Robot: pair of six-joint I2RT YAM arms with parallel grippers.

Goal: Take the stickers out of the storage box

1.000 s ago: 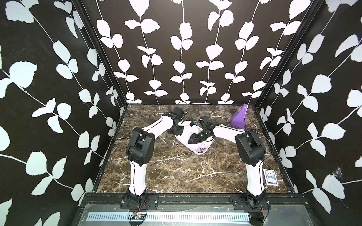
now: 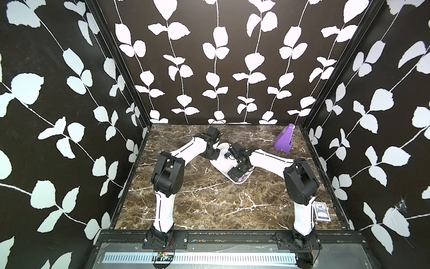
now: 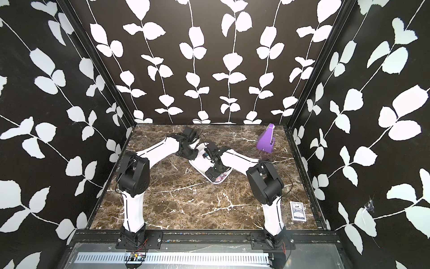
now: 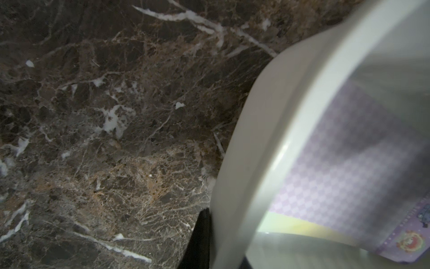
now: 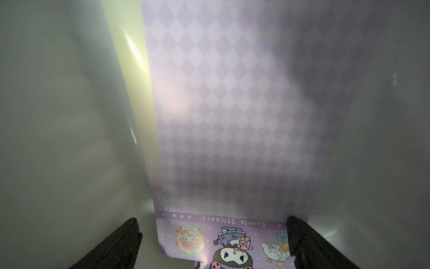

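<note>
A white storage box (image 2: 219, 163) sits mid-table, angled. My left gripper (image 2: 213, 153) is shut on its rim at the back-left end; in the left wrist view the rim (image 4: 286, 134) runs between the dark fingers. Inside lies a sticker sheet (image 5: 250, 116) with lilac checks and a "Sanrio Stickers" band of cartoon characters. My right gripper is open inside the box, its fingertips low on either side of that band, near the box's front end (image 3: 220, 181).
A purple wedge-shaped object (image 2: 283, 139) stands at the back right. A card pack (image 3: 297, 210) lies at the front right. The marble table (image 2: 197, 201) is clear in front and at the left.
My right gripper has moved down and toward the front end of the box, over the stickers. The left gripper has stayed about in place on the rim.
</note>
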